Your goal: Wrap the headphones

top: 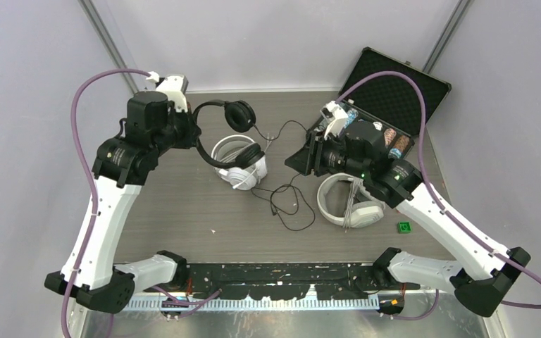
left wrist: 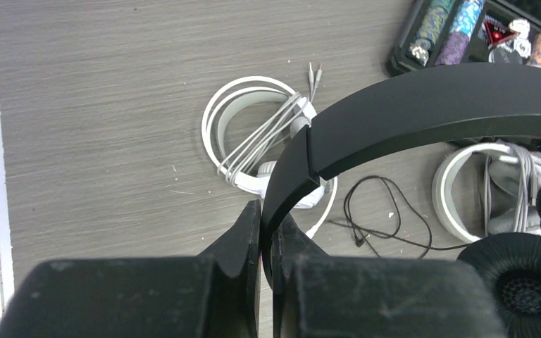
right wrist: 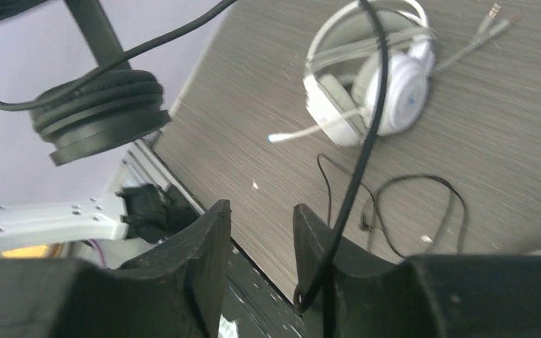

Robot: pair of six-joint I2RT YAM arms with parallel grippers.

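Note:
In the top view, black headphones (top: 240, 117) hang in the air at left, ear cups toward the right. My left gripper is shut on their headband (left wrist: 423, 102). From an ear cup, the thin black cable (top: 289, 121) arcs over to my right gripper; more of it lies loosely looped on the table. In the right wrist view the right fingers stand apart. The cable (right wrist: 366, 144) runs down to the right-hand finger (right wrist: 317, 243), but whether it passes between the fingers is hard to tell there.
White headphones (top: 258, 171) with their cable wound round lie below the black pair. A second white pair (top: 368, 214) lies right of centre. An open black case (top: 394, 91) stands at the back right, a green block (top: 403, 227) at right. The left front table is clear.

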